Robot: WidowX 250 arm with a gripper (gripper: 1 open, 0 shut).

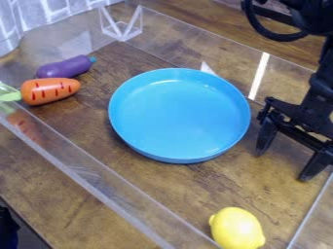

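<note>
My black gripper (287, 152) stands open at the right, low over the wooden table, just right of the blue plate (180, 113), with nothing visible between its fingers. At the left lie a toy carrot (50, 90) and, behind it, a purple eggplant (64, 67). A yellow lemon (237, 229) rests at the bottom, below the plate.
Clear acrylic walls (111, 192) border the work area along the left and front. Bare wood (228, 185) lies between the plate and the lemon. A small clear object (121, 27) stands at the back left.
</note>
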